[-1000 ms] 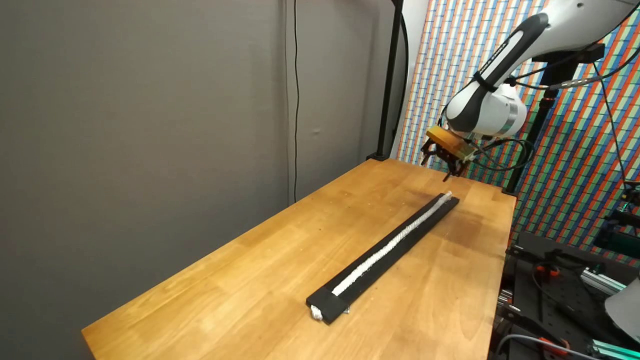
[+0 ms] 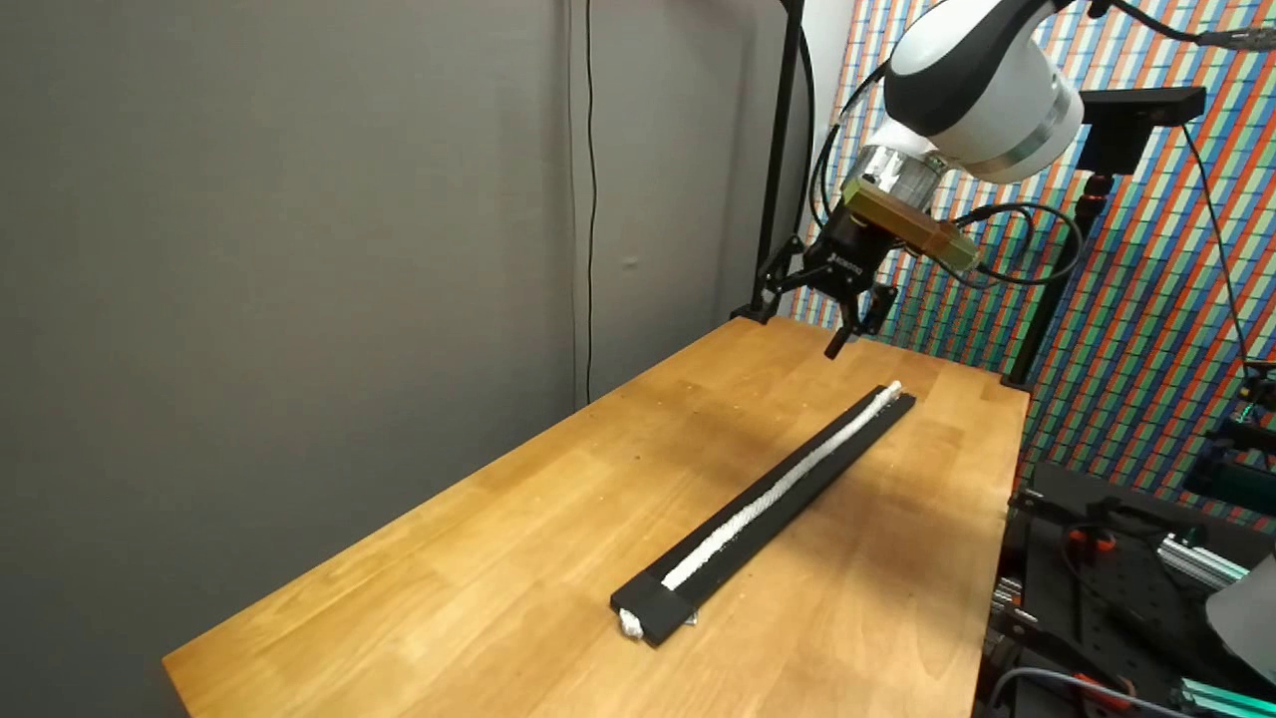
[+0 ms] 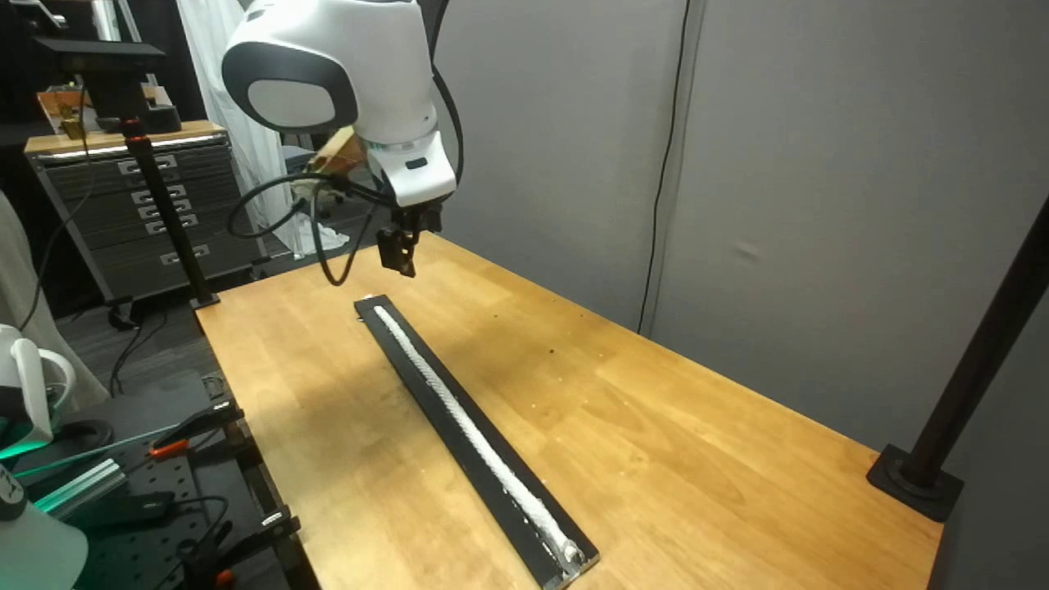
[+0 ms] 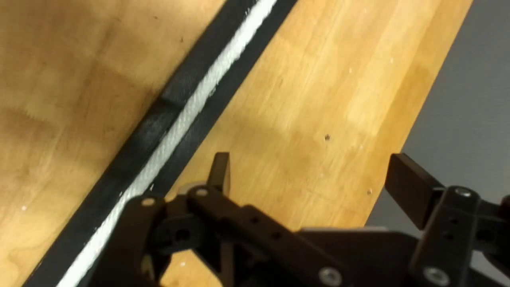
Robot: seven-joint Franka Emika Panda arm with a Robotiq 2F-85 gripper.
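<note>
A white rope (image 2: pixel 766 497) runs lengthwise along a long black board (image 2: pixel 718 567) lying flat on the table. In exterior view 1 the rope's near end passes under a black band and sticks out beyond the board. Exterior view 2 shows the rope (image 3: pixel 457 411) almost straight from end to end. My gripper (image 2: pixel 818 321) hangs in the air above the table beside the board's middle, apart from both. The wrist view shows the gripper with its fingers wide apart and only table and wall behind the gap; the rope (image 4: pixel 191 107) passes to their left.
The wooden table (image 2: pixel 502 562) is otherwise bare, apart from small specks. A grey wall (image 2: pixel 359 239) borders one long side. Black posts (image 3: pixel 167 206) stand at its corners, and clamps (image 3: pixel 261 536) grip the edge opposite the wall. Cables (image 3: pixel 315 231) loop from the arm.
In exterior view 1 my gripper has moved left and turned, and the arm's wrist has risen and reoriented. The rope and board lie where they were.
</note>
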